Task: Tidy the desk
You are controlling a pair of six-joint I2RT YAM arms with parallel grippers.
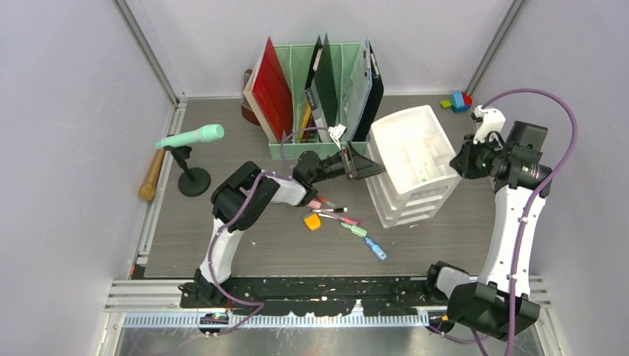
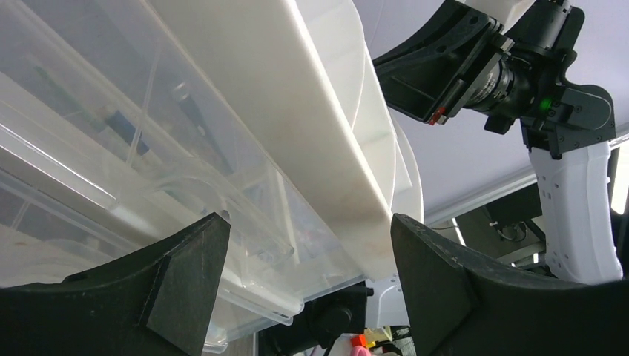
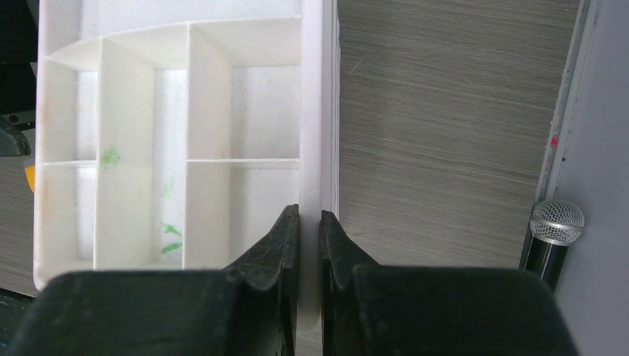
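Observation:
A white drawer unit (image 1: 419, 152) with clear drawers stands on the desk, its divided tray top facing up. My right gripper is shut on the thin side rim (image 3: 311, 111) of that top. Against the unit's opposite side is my left gripper (image 1: 377, 169), its fingers apart. In the left wrist view, its fingers (image 2: 185, 285) spread in front of the drawer side, with nothing clearly clamped between them. Loose markers (image 1: 348, 220), a green pen (image 1: 354, 230), a blue bottle (image 1: 376, 248) and an orange item (image 1: 311, 221) lie before the unit.
Behind stands a green file rack (image 1: 297, 52) with several folders. A green microphone (image 1: 196, 136) on a stand is at left, a wooden bat (image 1: 152, 176) at the edge. Coloured blocks (image 1: 460, 101) sit back right. The front left desk is clear.

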